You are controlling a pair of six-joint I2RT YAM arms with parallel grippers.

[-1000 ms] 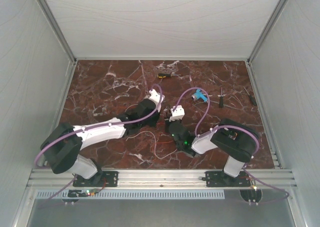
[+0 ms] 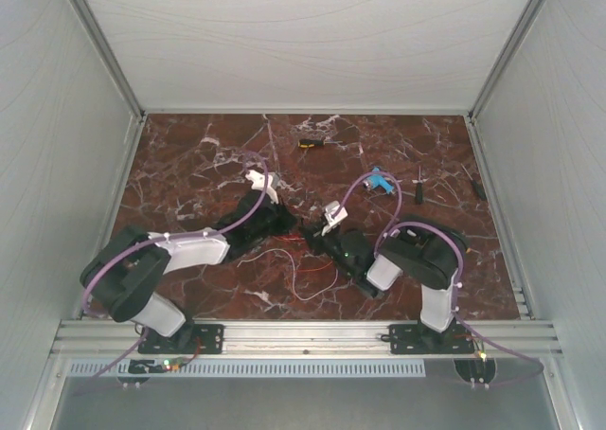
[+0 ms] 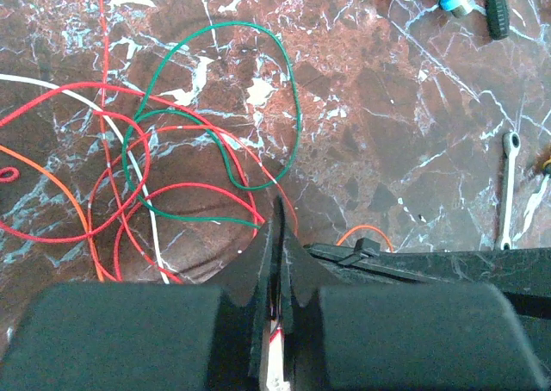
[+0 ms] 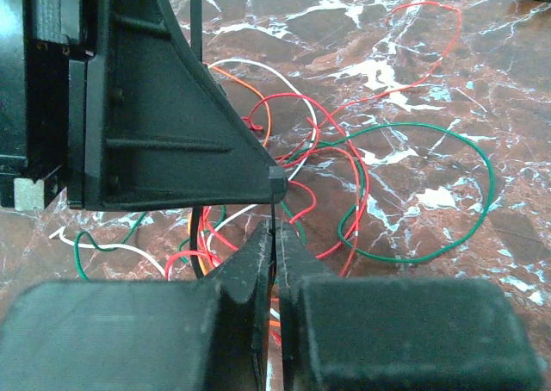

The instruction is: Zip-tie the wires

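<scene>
Loose red, white, orange and green wires [image 3: 196,184] lie in loops on the table, partly hidden by the grippers. A black strip like a zip tie [image 4: 197,236] stands beside the bunched wires in the right wrist view, passing behind my left gripper's finger. My left gripper is shut over the wires; a thin dark strip shows at its fingertips. My right gripper is also shut, its tips just below the left finger's tip, with a thin dark line between them. Whether either holds the strip is unclear.
A blue-handled tool [image 2: 380,182], a screwdriver [image 2: 418,191] and a yellow-and-black tool [image 2: 311,143] lie behind the arms. In the left wrist view a wrench [image 3: 508,189] lies at the right. The table's back left is clear.
My left gripper has moved slightly left, toward the back and down. The right gripper has turned and shifted slightly left and forward, leaving the two close together. The loose tools stay where they were.
</scene>
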